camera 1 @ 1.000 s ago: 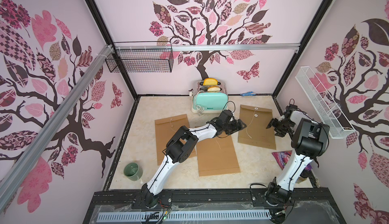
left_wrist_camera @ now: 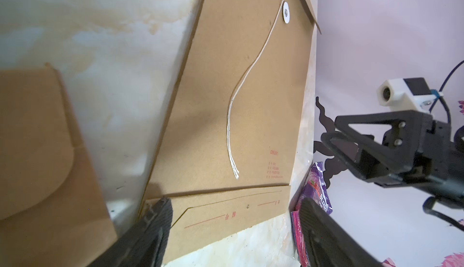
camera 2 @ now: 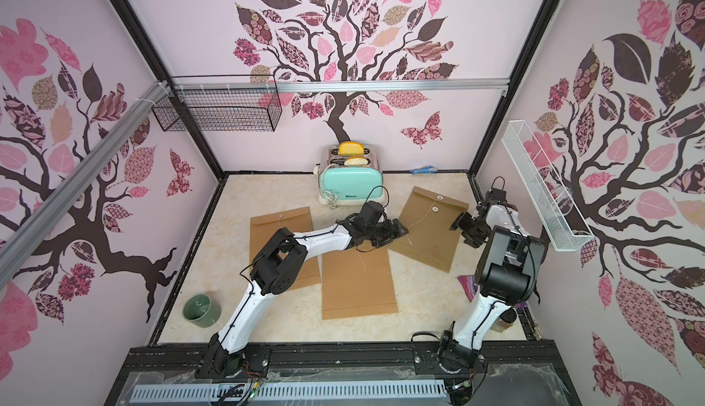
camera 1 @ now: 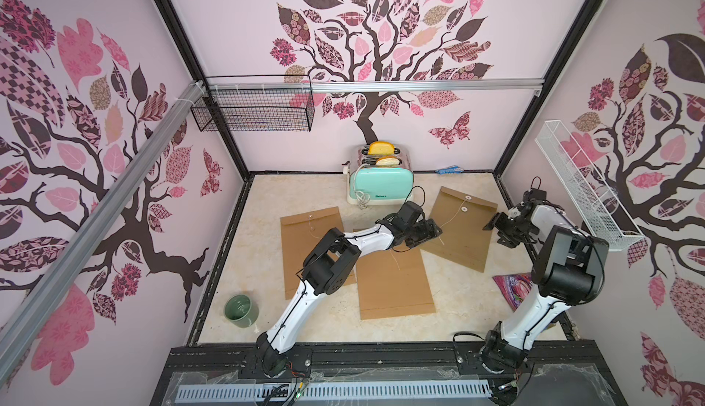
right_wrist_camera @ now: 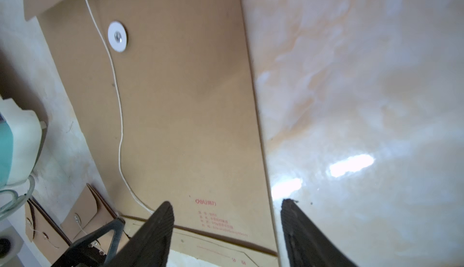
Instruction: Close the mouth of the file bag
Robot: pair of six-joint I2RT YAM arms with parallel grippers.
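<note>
A brown file bag lies at the right of the table, its flap at the far end with two white buttons. A loose string runs down the bag. My left gripper is open at the bag's left lower part, above its bottom edge in the left wrist view, nothing between its fingers. My right gripper is off the bag's right edge, its fingers apart, nothing between them.
Two other file bags lie left of centre. A toaster stands at the back, a green cup front left. A colourful packet lies front right, below a white wire basket on the wall.
The file bag has shifted left and turned, its bottom moving leftward. My right gripper has moved slightly to the right. The left arm is nearly still.
</note>
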